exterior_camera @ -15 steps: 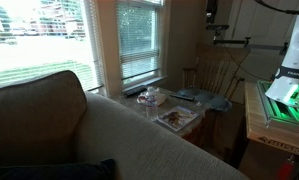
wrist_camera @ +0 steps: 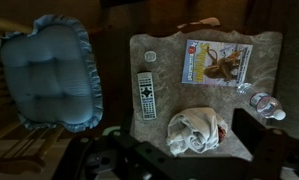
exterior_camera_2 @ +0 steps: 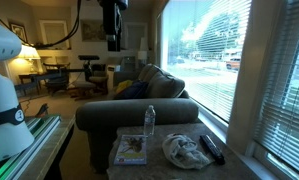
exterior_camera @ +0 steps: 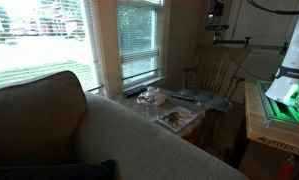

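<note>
High above a small grey side table (wrist_camera: pixel 179 90), my gripper points down with its dark fingers wide apart and nothing between them. On the table the wrist view shows a magazine (wrist_camera: pixel 214 65), a remote control (wrist_camera: pixel 147 98), a crumpled white cloth (wrist_camera: pixel 194 128) and a clear bottle (wrist_camera: pixel 267 105). In exterior view 2 the bottle (exterior_camera_2: pixel 149 121) stands upright behind the magazine (exterior_camera_2: pixel 132 150). To its right lie the cloth (exterior_camera_2: pixel 185 151) and the dark remote (exterior_camera_2: pixel 211 149). My gripper (exterior_camera_2: pixel 113 42) hangs well clear of them all.
A sofa (exterior_camera_2: pixel 154 95) borders the table on one side and window blinds (exterior_camera_2: pixel 286 95) on another. A wooden chair with a blue cushion (wrist_camera: pixel 49 78) stands beside the table. One small round item (wrist_camera: pixel 150 56) lies near the magazine.
</note>
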